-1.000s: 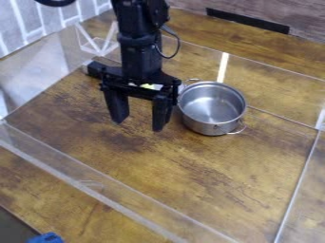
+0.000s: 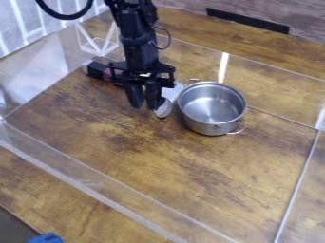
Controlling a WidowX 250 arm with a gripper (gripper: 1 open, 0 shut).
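Observation:
The black arm reaches down from the top of the camera view, its gripper [image 2: 144, 93] low over a small light object [image 2: 165, 106] left of the steel pot [image 2: 211, 108]. Whether the fingers are open or touch that object is unclear. A dark bar-shaped item [image 2: 97, 70] lies behind the gripper to the left, partly hidden.
The wooden table [image 2: 152, 171] is clear in front and to the right, bordered by transparent edges. A blue object [image 2: 46, 237] sits at the bottom left corner, outside the table area.
The gripper has moved back, away from the camera, and looks narrower than before. The pot has stayed where it was.

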